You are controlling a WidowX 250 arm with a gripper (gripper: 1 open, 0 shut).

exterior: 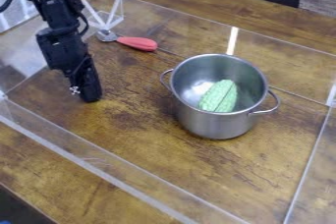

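Note:
My gripper (82,90) is low over the wooden table at the left, its black fingertips at or near the surface; it looks shut, with nothing visible held in it. A steel pot (214,121) with two handles stands right of centre, holding a green corn-like object (218,96). A red-handled utensil (137,43) with a metal head lies behind and to the right of my gripper.
The wooden table (138,164) is clear in front of and between my gripper and the pot. Transparent sheet edges or walls run along the left, front and right. The back of the table is bare except for a long dark object.

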